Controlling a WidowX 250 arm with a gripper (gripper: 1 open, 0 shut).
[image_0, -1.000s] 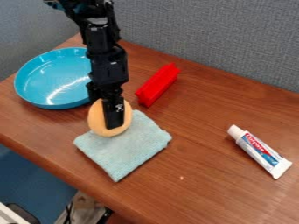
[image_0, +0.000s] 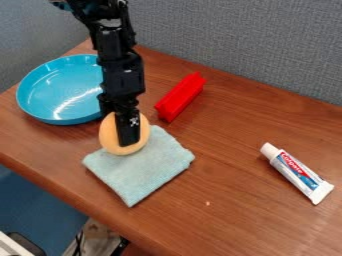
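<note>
My black gripper (image_0: 128, 124) reaches down from the top left onto an orange round object (image_0: 115, 142), which looks like a sponge or disc, at the upper edge of a folded light blue cloth (image_0: 144, 174). The fingertips overlap the orange object; whether they are shut on it cannot be told.
A blue plate (image_0: 47, 95) lies at the left behind the arm. A red block (image_0: 179, 96) lies right of the gripper, and a toothpaste tube (image_0: 297, 174) at the right. The wooden table (image_0: 241, 225) is clear at the front right; its edge runs along the lower left.
The arm and the orange object have shifted very slightly to the left, and the cloth has moved slightly with them. The other objects are unchanged.
</note>
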